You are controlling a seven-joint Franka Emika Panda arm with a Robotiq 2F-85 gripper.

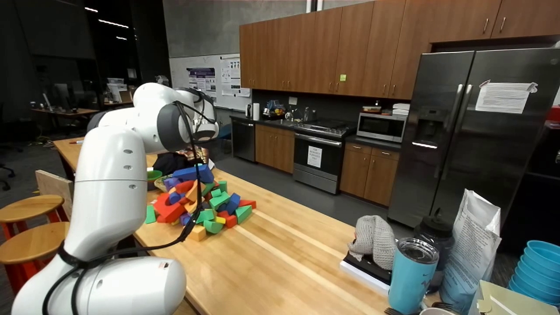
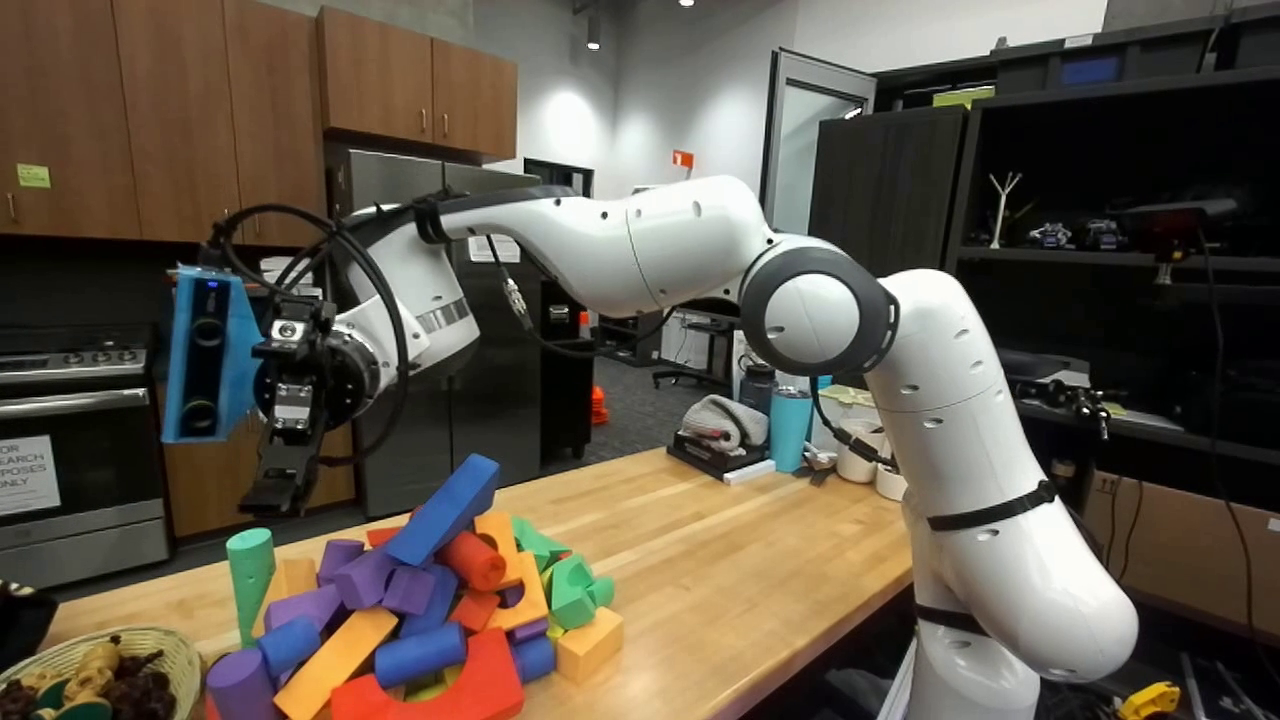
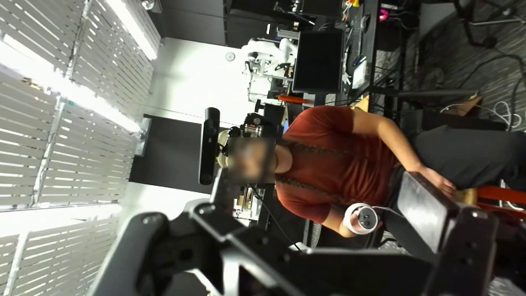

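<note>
A heap of colored blocks (image 1: 204, 202) lies on the wooden table (image 1: 278, 246). In exterior view 2 a long blue block (image 2: 441, 510) leans across its top and a red arch (image 2: 462, 686) lies at the near side. My gripper (image 2: 282, 480) hangs above the far left of the heap, apart from it. The wrist view faces into the room, not at the table. There one finger (image 3: 426, 212) shows its grey pad bare, with a wide gap beside it, so the gripper looks open. In exterior view 1 the arm hides the gripper.
A wicker basket (image 2: 114, 660) of mixed items stands left of the heap. A blue tumbler (image 1: 413, 275) and grey cloth (image 1: 373, 239) occupy the table's other end; bare wood lies between. A seated person (image 3: 340, 153) holds a white device (image 3: 361, 218).
</note>
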